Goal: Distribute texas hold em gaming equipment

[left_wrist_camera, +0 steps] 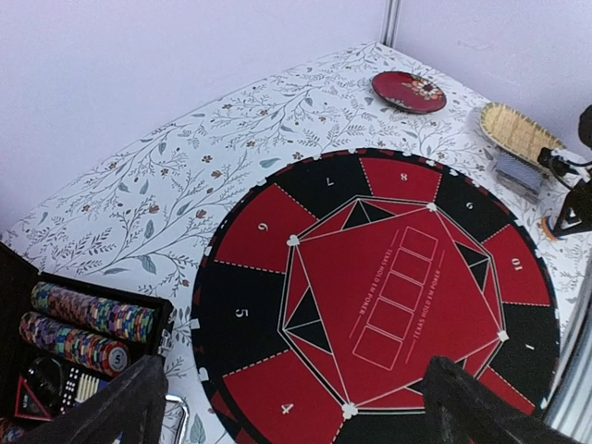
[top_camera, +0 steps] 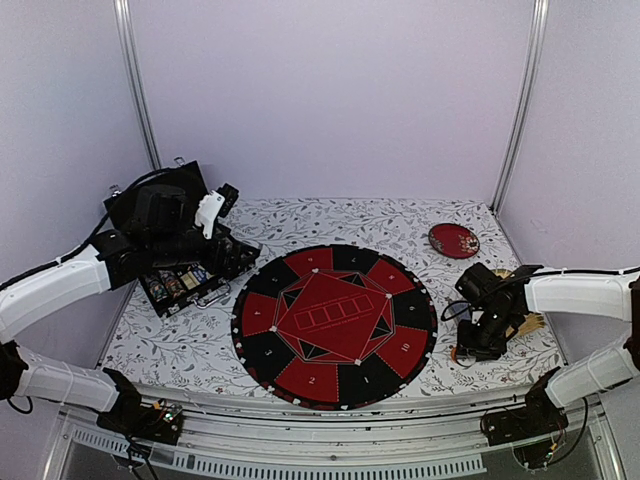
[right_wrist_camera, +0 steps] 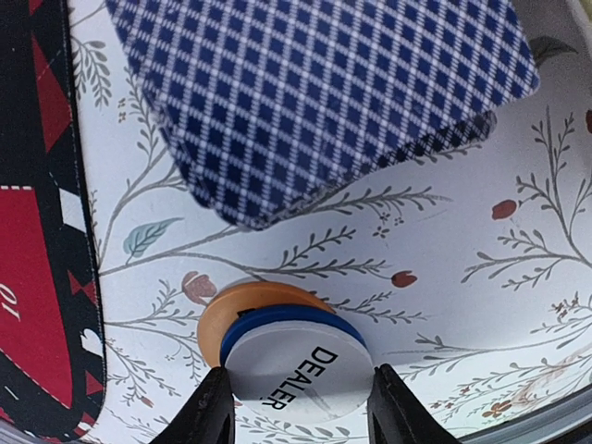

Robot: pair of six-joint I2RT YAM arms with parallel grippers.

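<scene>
In the right wrist view a white disc marked DEALER (right_wrist_camera: pixel 305 372) lies tilted over a blue disc (right_wrist_camera: pixel 268 319) and an orange disc (right_wrist_camera: pixel 222 314). My right gripper has one finger on each side of the white disc, close to its edges; whether both grip it I cannot tell. The round red and black poker mat (top_camera: pixel 330 325) lies mid-table. My left gripper is open and empty, high up near the black chip case (top_camera: pixel 165 300). Rows of chips (left_wrist_camera: pixel 92 310) stand in the case.
A blue-patterned card deck (right_wrist_camera: pixel 324 102) lies just beyond the discs. A red plate (top_camera: pixel 454 240) stands at the back right, and a woven basket (left_wrist_camera: pixel 518 129) is partly behind the right arm. The patterned table behind the mat is bare except for the red plate.
</scene>
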